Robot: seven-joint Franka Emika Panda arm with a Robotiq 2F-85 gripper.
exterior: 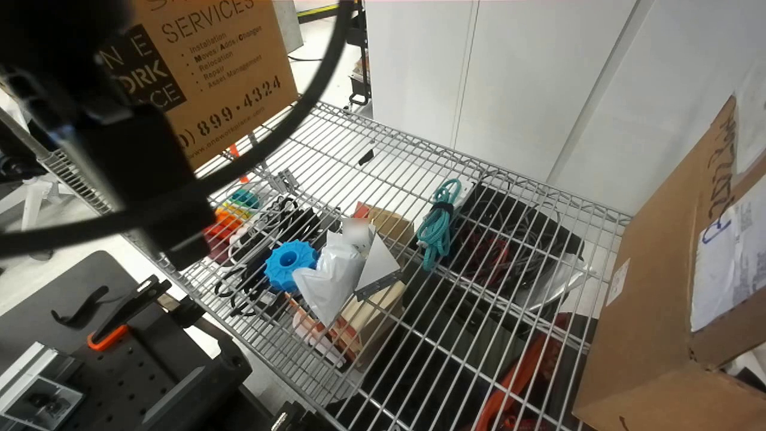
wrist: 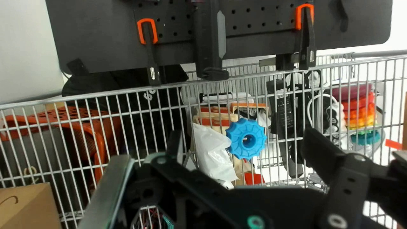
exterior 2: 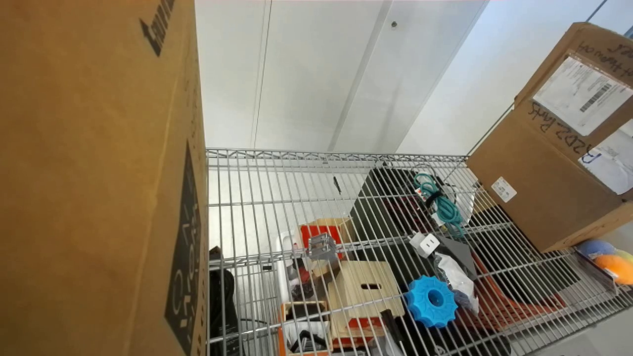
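Observation:
In the wrist view my gripper stands open with its black fingers spread wide and nothing held between them. Beyond the gap lie a blue scalloped ring (wrist: 246,139) and a crumpled white plastic bag (wrist: 212,149), both on the wire shelf (wrist: 127,113). A white plug block (exterior 2: 424,243) and a grey wedge (exterior 2: 462,254) rest beside the bag. Further back on the wires is a teal cable bundle (exterior: 438,224). My black arm (exterior: 154,169) hangs blurred at the upper left of exterior view 1. Exterior view 2 does not show it.
Cardboard boxes stand at the shelf's left (exterior: 230,86) and right (exterior: 650,287) ends. A black perforated board (exterior: 129,373) with orange-handled clamps adjoins the front edge. Boxes, cables and a rainbow stack (wrist: 360,110) show through the wires. Bare wire lies toward the back left.

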